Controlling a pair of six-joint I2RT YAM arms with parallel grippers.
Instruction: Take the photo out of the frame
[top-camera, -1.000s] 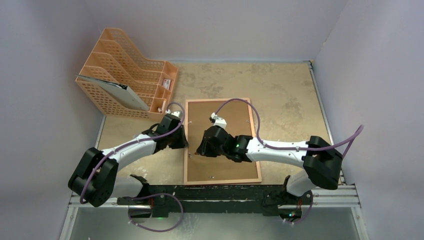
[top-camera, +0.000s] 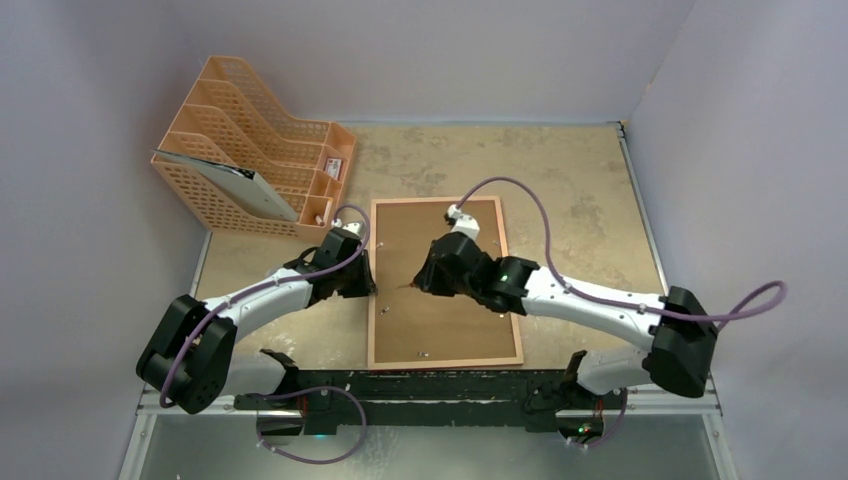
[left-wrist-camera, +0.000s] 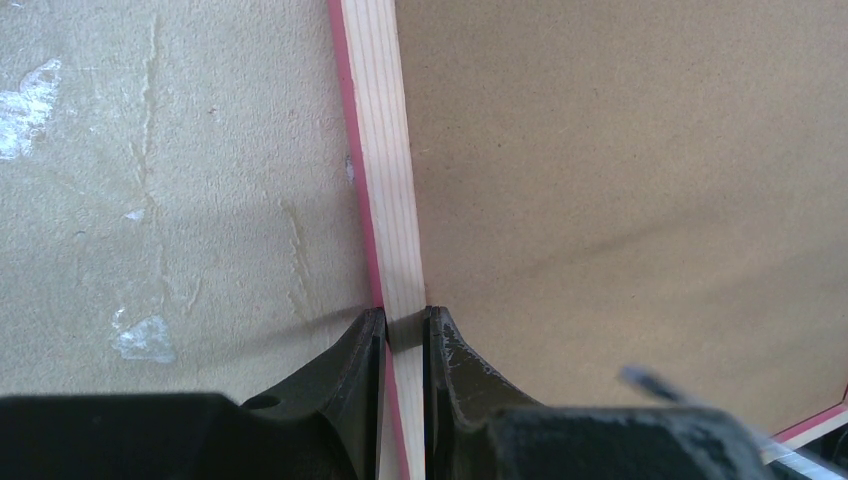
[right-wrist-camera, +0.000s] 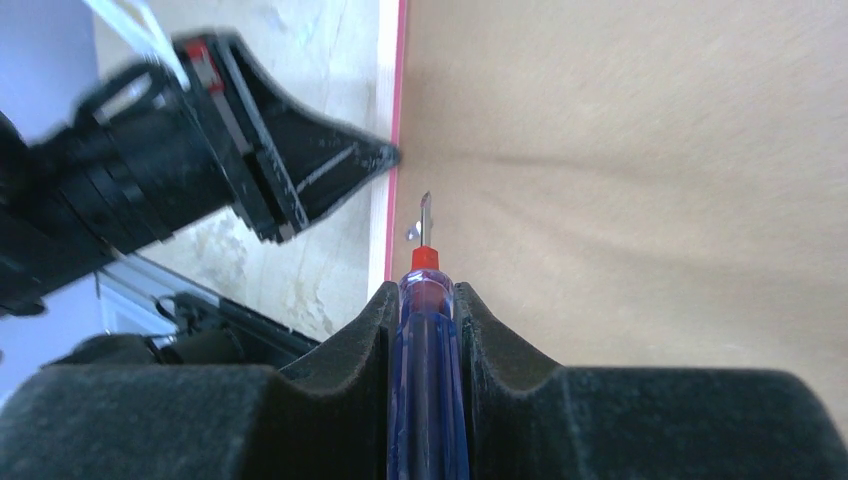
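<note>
The photo frame (top-camera: 440, 330) lies back-up on the table, brown backing board (left-wrist-camera: 620, 160) inside a light wooden rim with pink edge. My left gripper straddles the left rim (left-wrist-camera: 385, 150), fingertips closed on it. My right gripper is shut on a screwdriver (right-wrist-camera: 428, 390) with a translucent blue handle and red collar; its metal tip is above the board, beside a small metal tab (right-wrist-camera: 412, 232) near the left rim. Several small metal tabs show around the board's edges in the top view.
An orange file organiser (top-camera: 250, 120) with a thin pale object stands at the back left. Bare table (top-camera: 570, 180) lies behind and right of the frame. Grey walls border the area; a dark strip runs along the front.
My right arm and screwdriver have moved up and to the right in the top view, away from the left rim. My left arm looks unchanged.
</note>
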